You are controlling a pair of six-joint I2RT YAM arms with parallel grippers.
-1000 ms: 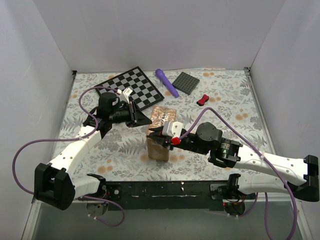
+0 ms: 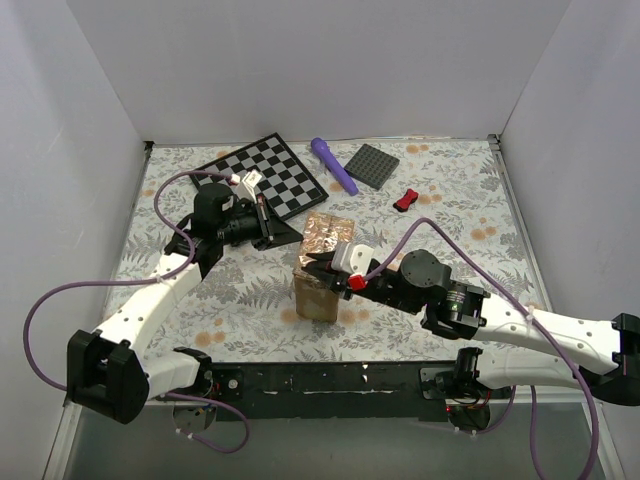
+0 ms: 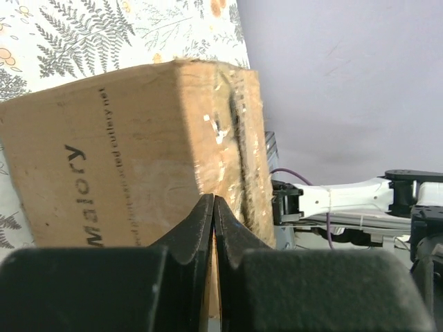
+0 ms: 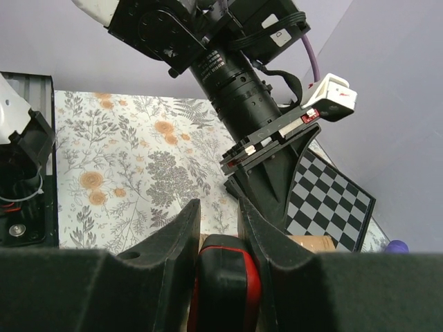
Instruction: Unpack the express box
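In the top view the cardboard box (image 2: 316,304) stands mid-table, its upper face covered with shiny tape. Its printed side (image 3: 131,159) fills much of the left wrist view, with a long dark groove along the adjoining narrow face. My left gripper (image 2: 299,238) is shut at the box's left side, fingertips close to or against it; I see nothing clearly held between them. Across the box's top, from the right, reaches my right gripper, shut on a red-and-black tool (image 4: 225,287). The tool's far end is hidden.
Behind the box lie a checkered board (image 2: 270,172), a purple microphone-shaped object (image 2: 333,165) and a dark square pad (image 2: 371,166). A small red item (image 2: 406,200) rests at the back right. Table areas to the right and front left are clear.
My right gripper has shifted slightly to the right and a little forward over the box with the tool. The left arm and box look almost unmoved.
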